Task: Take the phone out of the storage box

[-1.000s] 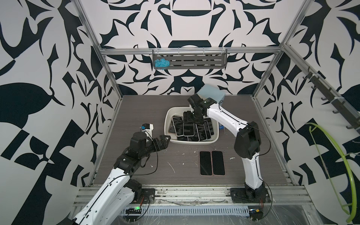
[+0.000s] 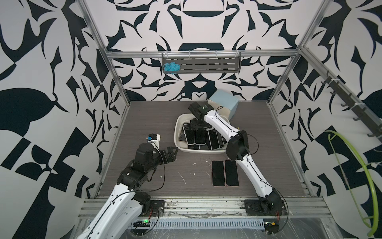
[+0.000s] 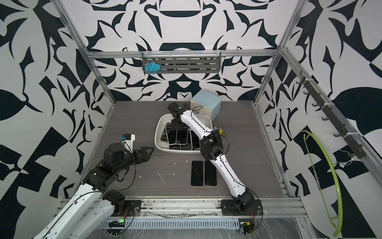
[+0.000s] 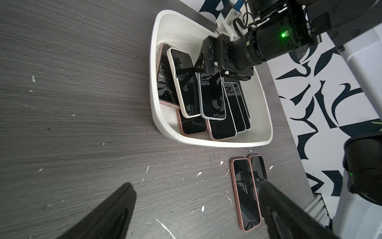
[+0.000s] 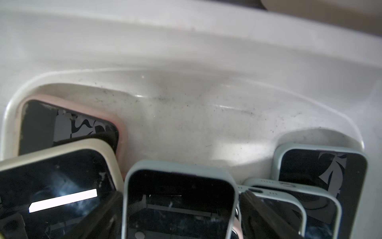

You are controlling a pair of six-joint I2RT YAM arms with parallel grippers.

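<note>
The white storage box (image 4: 175, 135) holds several phones lying over one another. Uppermost in the middle is a phone with a pale blue frame (image 5: 181, 171), and a cream-framed phone (image 5: 59, 175) lies to its left. My right gripper reaches down into the box, its blurred fingers (image 5: 105, 219) spread, one along each side of the blue-framed phone. Whether the pads touch its edges cannot be told. Two phones lie outside on the table: a pink-framed phone (image 4: 244, 195) and another phone (image 4: 258, 169) beside it. Left of the box, my left gripper is open and empty.
A light blue box (image 2: 224, 101) stands behind the storage box at its right. On the back wall hangs a grey shelf (image 2: 207, 63) with a blue bundle (image 2: 171, 67). The table's left side and its front between the arms are largely clear.
Over the last second my right arm has swung left, its gripper shifting left and back over the box. My left gripper has shifted slightly left. The two table phones have stayed put.
</note>
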